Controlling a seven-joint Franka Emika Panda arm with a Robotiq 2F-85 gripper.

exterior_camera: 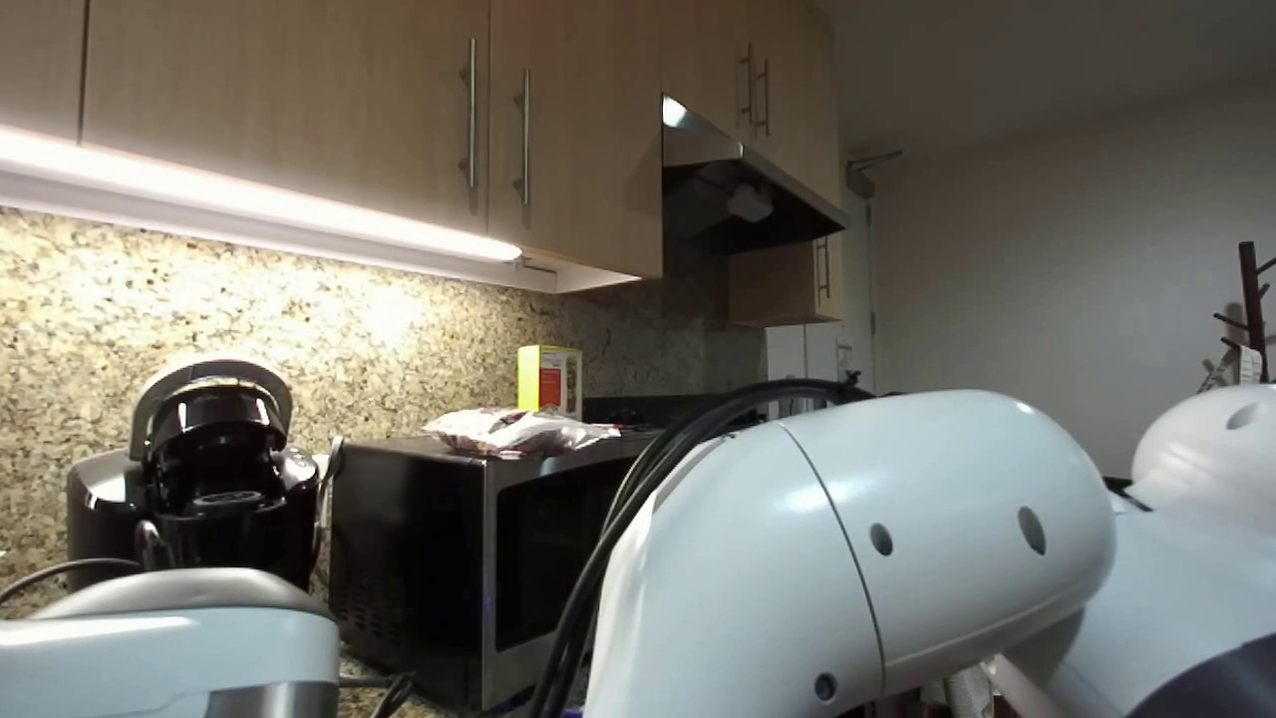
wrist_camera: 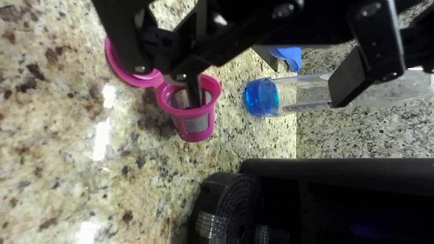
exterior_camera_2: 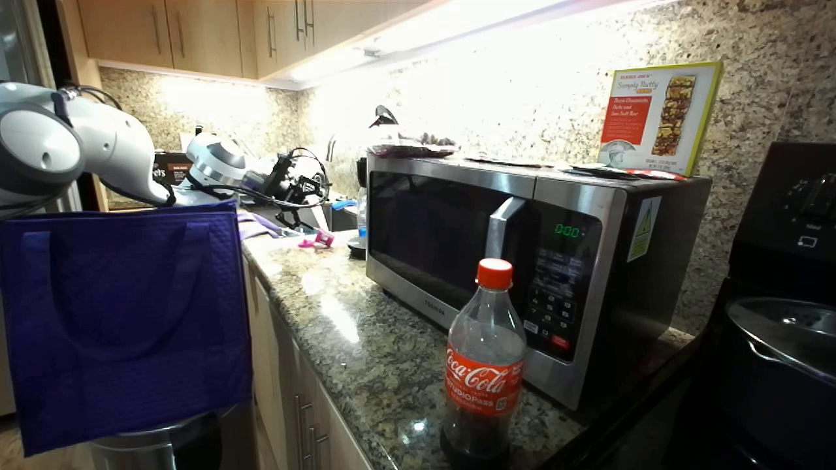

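Note:
A pink reusable coffee filter [wrist_camera: 195,132] with mesh sides lies on its side on the granite counter in the wrist view, its round lid [wrist_camera: 140,79] hinged open to the left. My gripper is open above the counter, its two fingers wide apart. One of the fingers [wrist_camera: 194,91] overlaps the filter's mouth and seems to reach into it; the exact depth cannot be told. The other finger [wrist_camera: 346,79] appears in front of a clear bottle. In exterior view 2, the pink filter [exterior_camera_2: 319,239] shows small beyond the microwave, below the gripper [exterior_camera_2: 311,188].
A clear bottle with a blue base or cap [wrist_camera: 261,97] stands close to the filter. The black coffee maker [wrist_camera: 228,203] is just beside them. In exterior view 2, a microwave [exterior_camera_2: 439,227] and a Coca-Cola bottle [exterior_camera_2: 484,384] occupy the nearer counter.

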